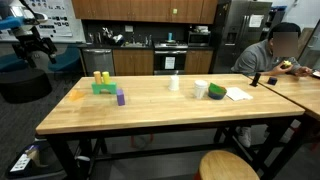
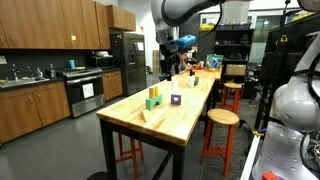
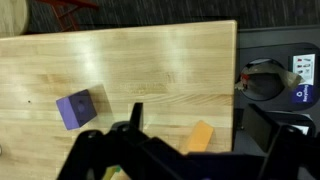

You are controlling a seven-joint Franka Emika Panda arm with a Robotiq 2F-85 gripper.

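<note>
My gripper [image 1: 32, 48] hangs high beyond the left end of the wooden table [image 1: 150, 116], well clear of every object. In the wrist view its dark fingers [image 3: 262, 126] stand wide apart at the two sides, open with nothing between. A purple block [image 1: 121, 97] stands on the table beside green blocks [image 1: 104, 88] with yellow pieces [image 1: 97, 77] upright on them. Near the table's left end lies a flat orange piece [image 3: 199, 136]. The gripper's body covers most of the green and yellow blocks in the wrist view.
Farther right stand a white container [image 1: 174, 84], a white cup [image 1: 200, 89], a green bowl [image 1: 216, 92] and a flat white item [image 1: 238, 94]. A person [image 1: 275, 52] sits at the adjoining table. Stools [image 1: 226, 165] stand by the table. The table's front middle is bare.
</note>
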